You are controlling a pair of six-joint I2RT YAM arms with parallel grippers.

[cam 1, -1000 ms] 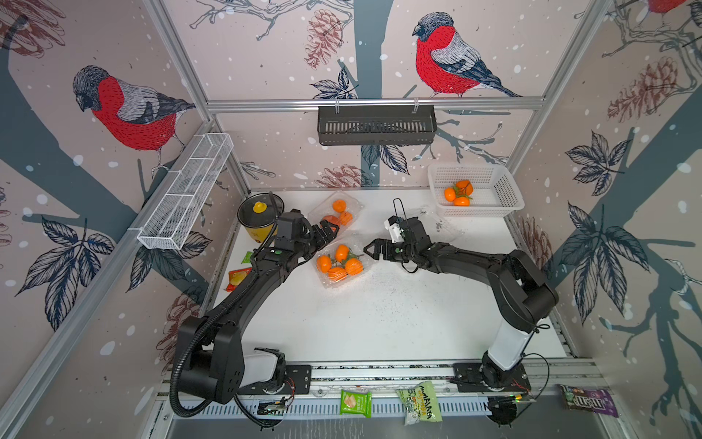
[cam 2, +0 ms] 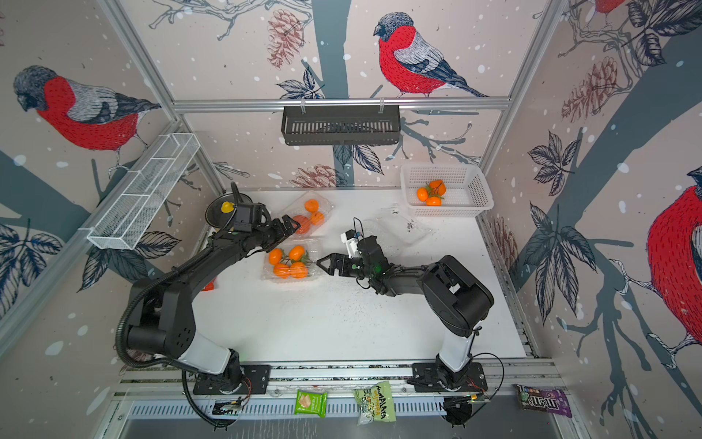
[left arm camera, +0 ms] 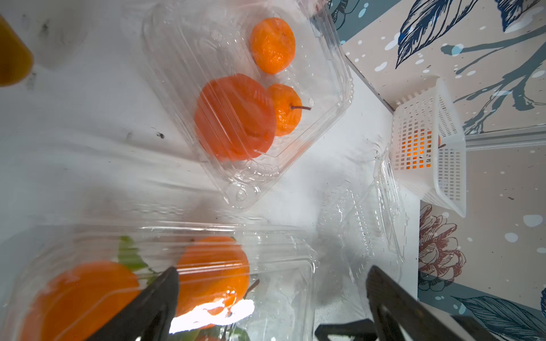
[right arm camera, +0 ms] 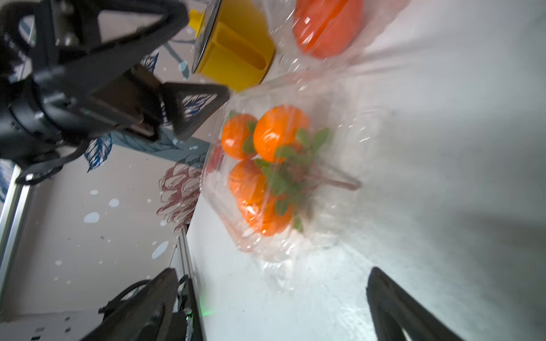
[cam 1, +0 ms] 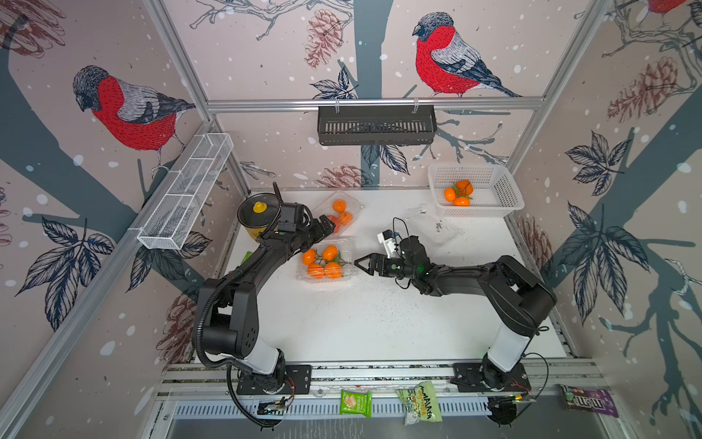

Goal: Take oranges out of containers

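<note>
A clear plastic container (cam 1: 351, 272) in mid-table holds several oranges (cam 1: 332, 270) with green leaves. Behind it stands a second clear container (left arm camera: 335, 113) with two small oranges (left arm camera: 273, 45) and a larger red-orange fruit (left arm camera: 235, 116). My left gripper (cam 1: 326, 225) is open above the gap between the two containers, nothing between its fingers. Just right of the front container, my right gripper (cam 1: 363, 265) is open and empty. In the right wrist view the front container's oranges (right arm camera: 279, 131) show through its glossy plastic, left of centre.
A white basket (cam 1: 504, 191) at the back right holds a few oranges. An empty clear plastic piece (cam 1: 437, 225) lies in front of it. A yellow pot (cam 1: 257, 232) stands at the back left. The front table is clear.
The front container with its oranges has shifted left and turned straighter. My right gripper has moved slightly left.
</note>
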